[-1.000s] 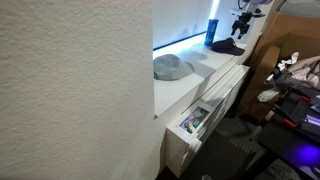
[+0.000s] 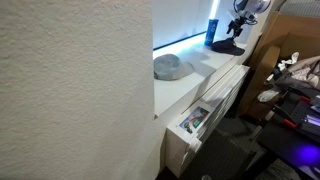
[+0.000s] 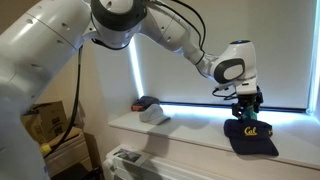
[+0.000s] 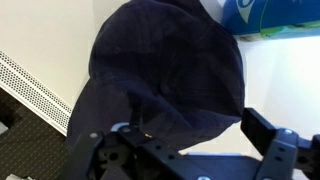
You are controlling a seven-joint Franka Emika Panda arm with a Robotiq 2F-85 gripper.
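Observation:
A navy cap (image 3: 250, 137) with yellow lettering on its front lies on the white ledge, its brim toward the front edge. From the first exterior view it is a dark shape (image 2: 228, 47) at the ledge's far end. The wrist view shows the cap's dark crown (image 4: 165, 60) from above, filling much of the picture. My gripper is open over the cap, its two fingers wide apart. Whether the fingers touch the cloth is unclear. In the second exterior view the gripper (image 3: 242, 103) hangs just above the cap's crown.
Close beside the cap stands a blue cylindrical container (image 2: 210, 32). Farther along the ledge (image 3: 190, 125) lies a grey hat (image 2: 172, 67), with bare ledge between. Below, a white radiator has a small picture lying on top. A cardboard box (image 3: 58, 120) sits at the left.
My gripper has come down a little and closer to the cap. The cap, the container and the grey hat have stayed in place.

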